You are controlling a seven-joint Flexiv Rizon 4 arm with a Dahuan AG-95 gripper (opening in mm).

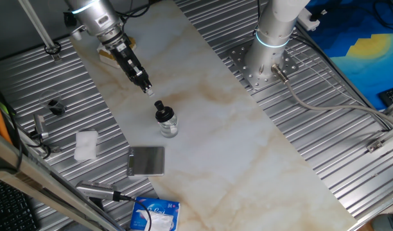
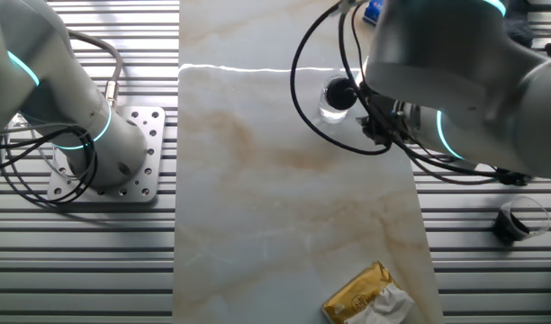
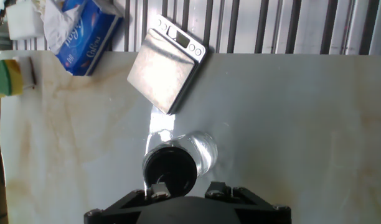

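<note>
A clear glass bottle with a black cap and knob [image 1: 165, 117] stands upright on the marbled board [image 1: 209, 128]. My gripper [image 1: 147, 91] hangs just above and behind it, apart from the knob, in exterior view 1. From the wrist, the bottle's black cap [image 3: 170, 169] shows beyond the left finger, off to the left of the middle of the fingers. The gripper is open, its two fingertips well apart and nothing held between them. Exterior view 2 has the bottle [image 2: 334, 103] partly covered by cables and the arm, with the fingers hard to make out.
A flat silver scale [image 1: 146, 161] lies in front of the bottle, and a blue tissue pack [image 1: 156, 213] is beyond it. A gold tissue pack [image 2: 369, 295] rests near the board's other end. A clear cup [image 2: 522, 219] stands on the slats. Much of the board is bare.
</note>
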